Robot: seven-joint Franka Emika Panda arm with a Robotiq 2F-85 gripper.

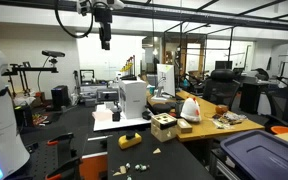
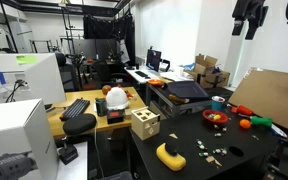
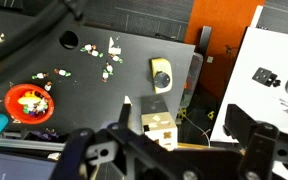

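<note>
High above the table, my gripper is open with nothing between its fingers. On the dark table lies a yellow object with a black part, which shows beyond the fingertips in the wrist view. A light wooden box with dark round spots stands close to it. Several small pale pieces are scattered on the tabletop. A red bowl holds small coloured items. Near it, in exterior view 2, are an orange ball and a round hole in the tabletop.
A tall white box rises behind the yellow object. A grey tray lies along another side of the table, with a blue-green mug nearby. A white-and-red helmet-like object rests on the wooden table behind. Much of the dark tabletop is bare.
</note>
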